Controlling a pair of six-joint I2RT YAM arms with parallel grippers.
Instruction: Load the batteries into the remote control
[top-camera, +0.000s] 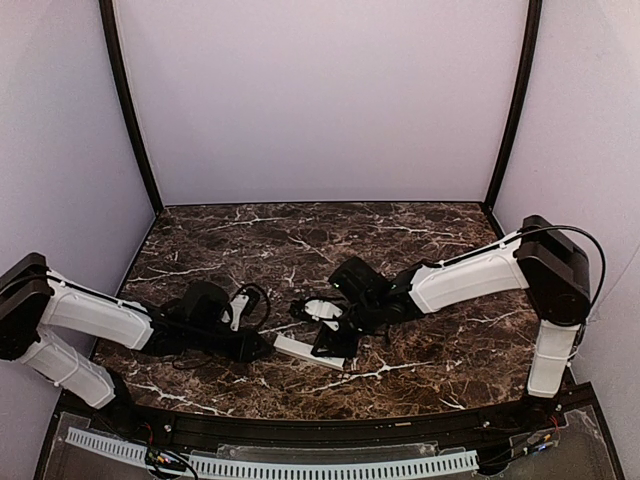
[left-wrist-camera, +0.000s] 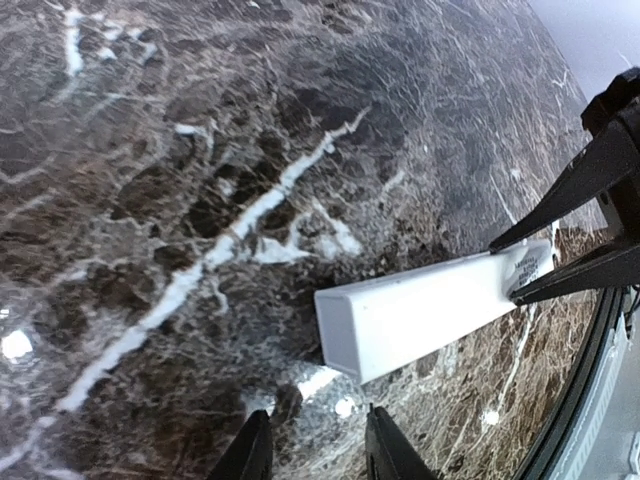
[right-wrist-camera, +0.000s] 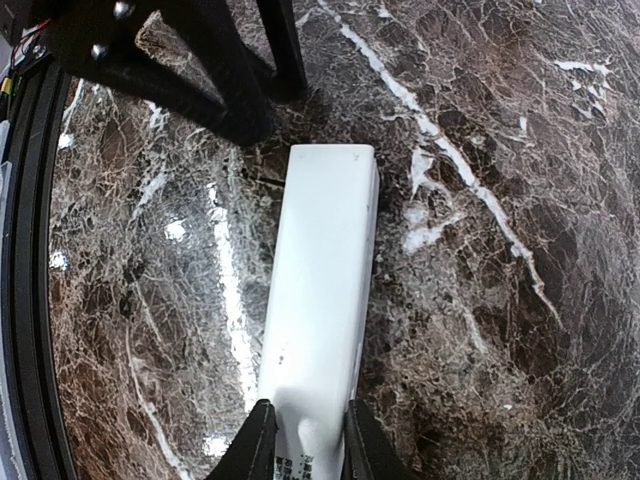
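A white remote control (top-camera: 297, 349) lies on the dark marble table, a plain white face upward. My right gripper is shut on its right-hand end, seen also from the side in the left wrist view, where the remote (left-wrist-camera: 410, 310) fills the middle right. My left gripper is part open just short of the remote's left end, nothing between its fingertips; in the top view it sits just left of the remote (top-camera: 258, 350). No batteries can be made out.
The marble table (top-camera: 300, 240) is clear behind both arms and at the front. A dark rail runs along the front edge, and pale walls stand at the back and sides.
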